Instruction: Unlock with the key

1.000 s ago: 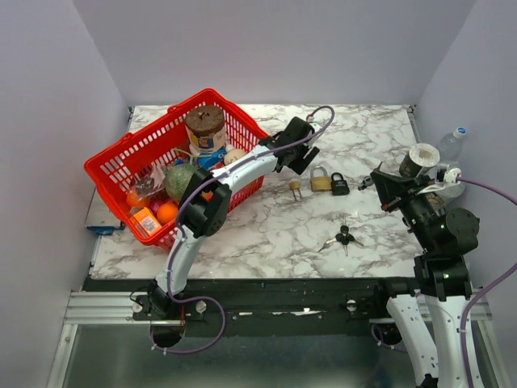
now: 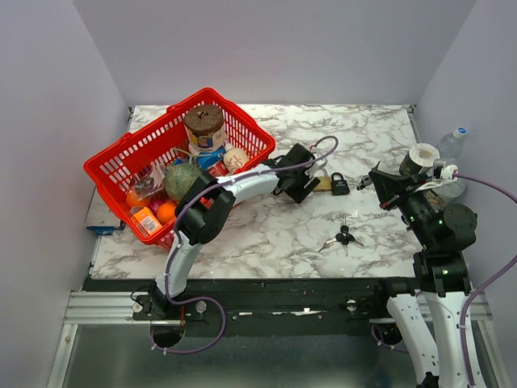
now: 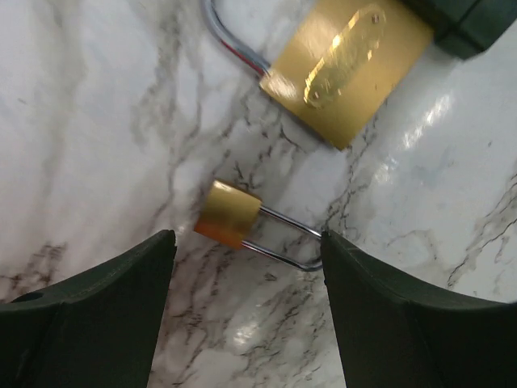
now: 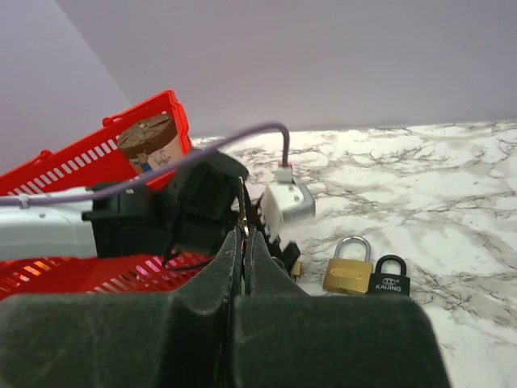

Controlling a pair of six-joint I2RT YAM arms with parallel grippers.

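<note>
My left gripper is open above a small brass padlock [image 3: 229, 213], which lies flat on the marble surface with its shackle pointing right in the left wrist view. The padlock sits between the fingers, apparently untouched; the arm hides it from the top view. My right gripper [image 2: 380, 176] is raised at the right side, shut on a thin upright piece that looks like a key [image 4: 241, 198]. Right of the left gripper lie a larger brass padlock [image 4: 348, 275] and a black padlock [image 4: 389, 280]. A bunch of keys [image 2: 345, 237] rests nearer the front.
A full red basket [image 2: 121, 149] fills the left side, with the left arm reaching across its edge. Another small metal item [image 2: 365, 183] lies close to the right gripper. A paper roll [image 2: 420, 158] and a bottle [image 2: 452, 144] stand far right. The front middle is clear.
My left gripper has moved toward the front and down over the small brass padlock, which was visible in the top view before. The right arm has hardly moved.
</note>
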